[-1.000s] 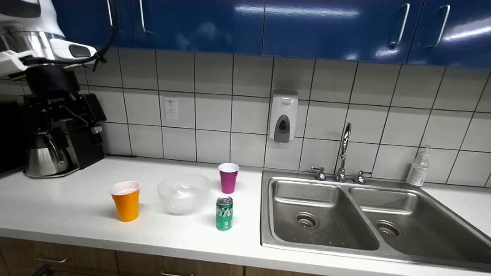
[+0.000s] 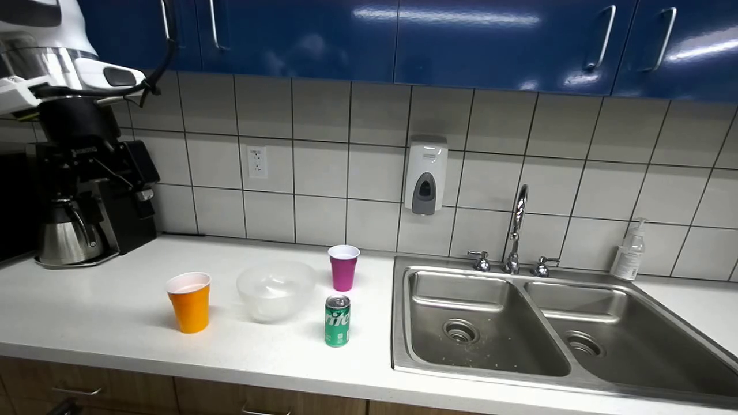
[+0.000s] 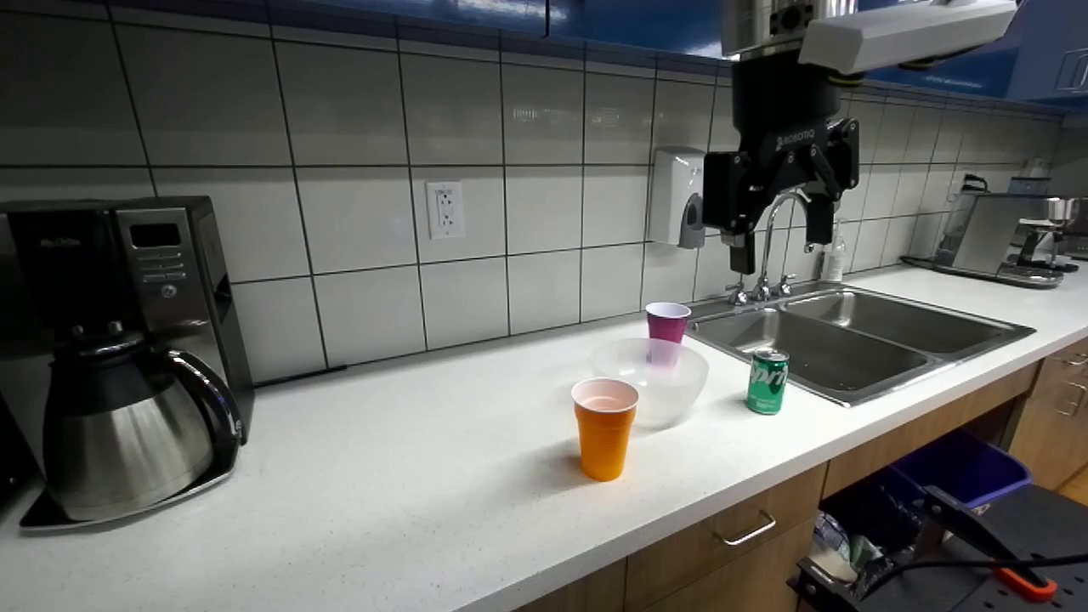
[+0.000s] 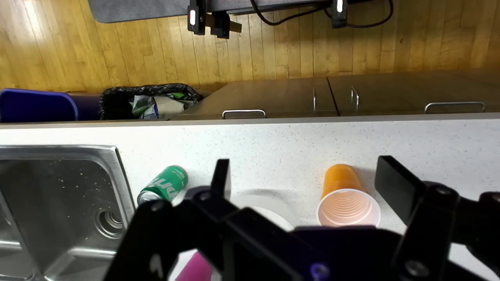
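My gripper (image 3: 780, 262) hangs high over the counter, its fingers spread wide and nothing between them. In the wrist view the open gripper shows one black finger on either side. An orange cup (image 2: 189, 309) stands upright at the left of the group. Beside it is a clear bowl (image 2: 275, 297), partly hidden by the arm in the wrist view. Behind and to the right of the bowl stands a magenta cup (image 2: 343, 273). A green Sprite can (image 2: 337, 325) stands upright nearer the front, between bowl and sink. Both cups and the bowl look empty.
A double steel sink (image 2: 404, 325) with a faucet (image 2: 515, 228) lies right of the can. The coffee maker (image 3: 189, 306) occupies the far left. A soap dispenser (image 2: 425, 173) is on the tiled wall, below blue cabinets (image 2: 297, 41). Counter between coffee maker and orange cup is clear.
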